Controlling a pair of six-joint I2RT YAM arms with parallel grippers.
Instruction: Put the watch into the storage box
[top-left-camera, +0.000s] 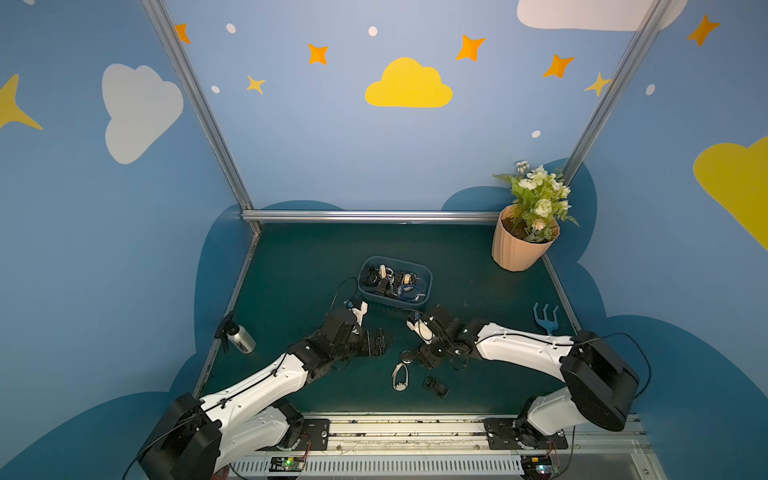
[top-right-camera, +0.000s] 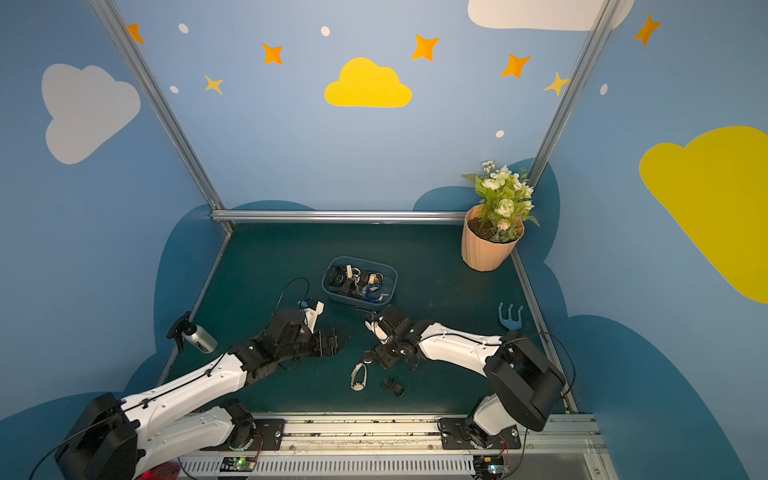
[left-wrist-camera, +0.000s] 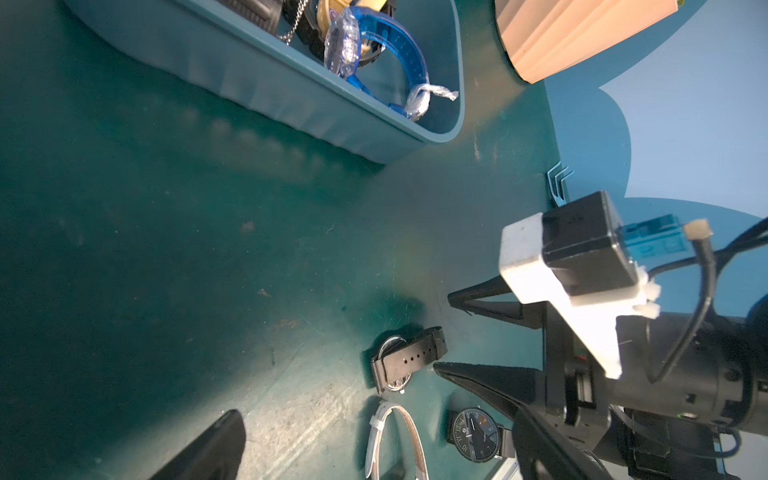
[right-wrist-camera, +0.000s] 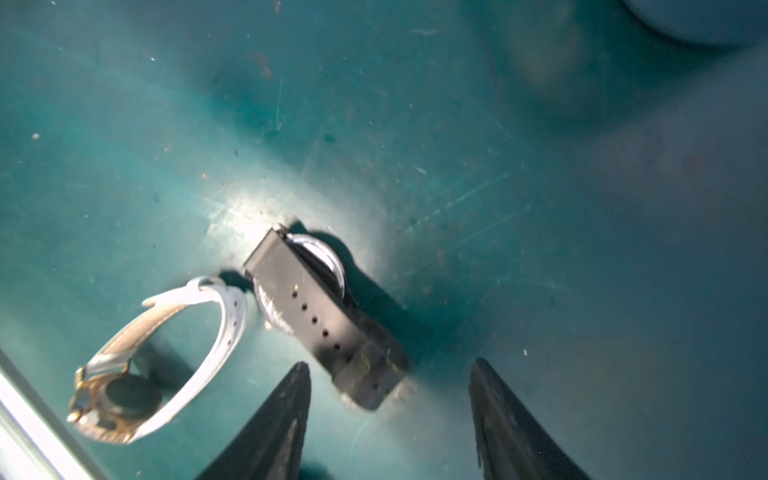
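Observation:
A watch with a dark strap (right-wrist-camera: 320, 316) lies on the green table, its strap end between and just ahead of the fingertips of my open right gripper. Beside it rests a white-strapped watch (right-wrist-camera: 220, 320); a black watch (left-wrist-camera: 475, 434) lies nearer the table's front, under the right arm. The blue storage box (top-left-camera: 396, 301) stands behind both grippers with several watches inside, among them a blue one (left-wrist-camera: 400, 40). My left gripper (top-left-camera: 389, 342) hovers over the table in front of the box, open and empty.
A flower pot (top-left-camera: 518, 244) stands at the back right and a blue hand fork (top-left-camera: 545, 321) at the right edge. A spray bottle (top-left-camera: 240, 337) is at the left. Bare table lies left of the box.

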